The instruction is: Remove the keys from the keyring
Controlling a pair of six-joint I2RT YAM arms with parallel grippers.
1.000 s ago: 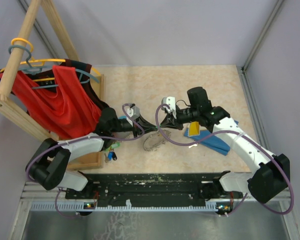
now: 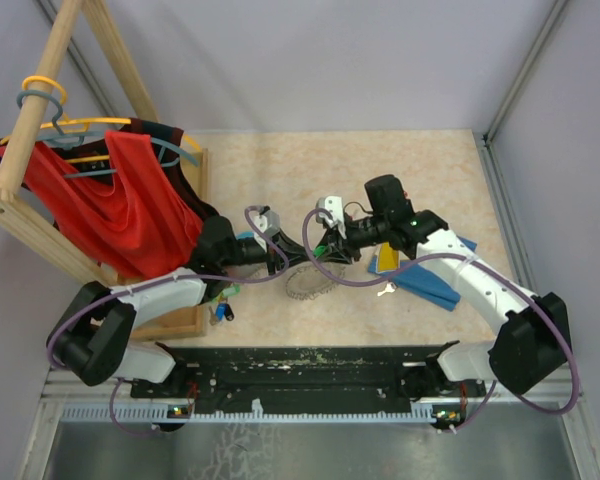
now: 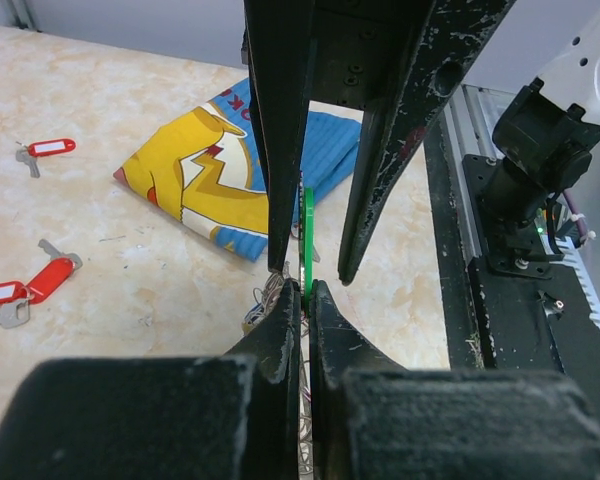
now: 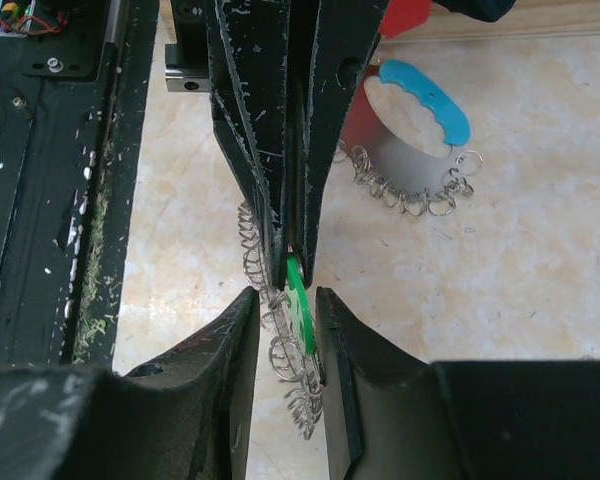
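Note:
A green key tag [image 3: 307, 240] on a metal keyring stands upright at the meeting point of both grippers. My left gripper [image 2: 299, 255] is shut at its lower end, as the left wrist view shows, with ring wire hanging below. My right gripper is part open, its fingers on either side of the green tag; whether they touch it is unclear. Separated keys with red tags [image 3: 50, 275] lie on the table in the left wrist view.
A yellow and blue cloth [image 3: 200, 170] lies on the right of the table. A rack of clothes [image 2: 110, 200] fills the left. The back middle of the table [image 2: 290, 165] is clear.
My right gripper and arm have shifted slightly, and more of the green tag shows between the grippers in the top view. The left arm is nearly still.

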